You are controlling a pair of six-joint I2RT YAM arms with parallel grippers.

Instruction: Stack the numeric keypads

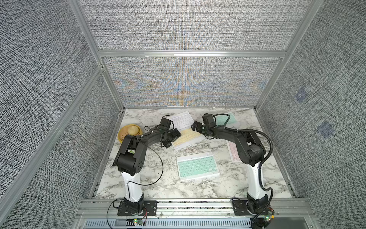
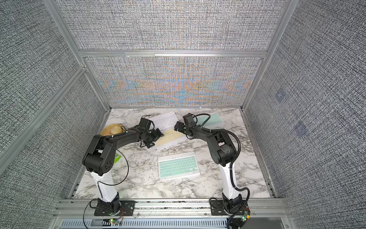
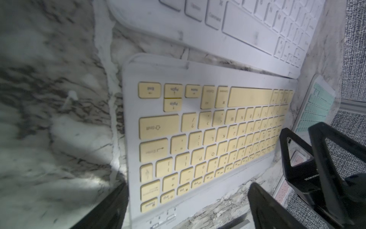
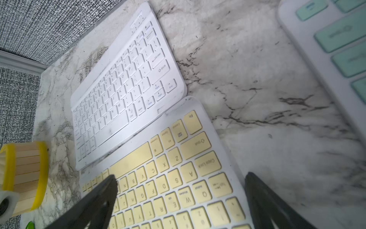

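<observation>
A yellow-keyed keyboard (image 1: pixel 186 138) lies flat near the table's middle, its back edge against a white keyboard (image 1: pixel 182 120). At its left end my left gripper (image 1: pixel 174 138) stands open, nothing held. My right gripper (image 1: pixel 195 127), likewise open and empty, is by its right end; in the right wrist view the fingers (image 4: pixel 266 202) straddle part of the yellow keys from above. Closer to the front lies a green keyboard (image 1: pixel 197 166). Another green one (image 1: pixel 228 119) sits at the back right, and a pink keyboard (image 1: pixel 233 151) is partly hidden under the right arm.
A round wooden steamer (image 1: pixel 128 132) stands at the left back. Under the left arm, a bright green item (image 2: pixel 117 157) shows. Bare marble (image 1: pixel 160 179) is free at the front left and around the front green keyboard.
</observation>
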